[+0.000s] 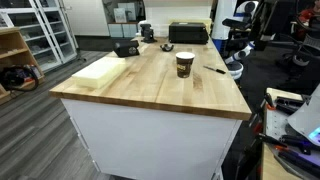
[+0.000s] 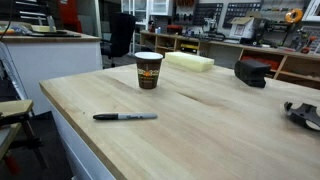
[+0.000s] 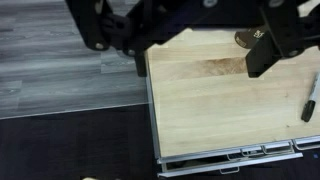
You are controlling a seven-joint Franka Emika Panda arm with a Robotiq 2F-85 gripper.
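Observation:
In the wrist view my gripper stands open, its two dark fingers wide apart with nothing between them. Beneath it lie the wooden tabletop (image 3: 200, 115) and, past the table's edge, grey floor. A dark brown paper cup (image 2: 148, 72) with a white rim stands upright on the table; the wrist view shows part of this cup (image 3: 246, 38) by the right finger. A black and grey marker (image 2: 125, 117) lies flat nearer the second exterior camera, with the same marker (image 3: 311, 98) at the wrist view's right edge.
A pale yellow block (image 1: 99, 72) lies near the table's left end. Toward the back are a black box (image 1: 126, 48) and a small dark object (image 1: 167, 47). The tabletop between cup and block is clear. White arm parts (image 1: 306, 118) show at the right.

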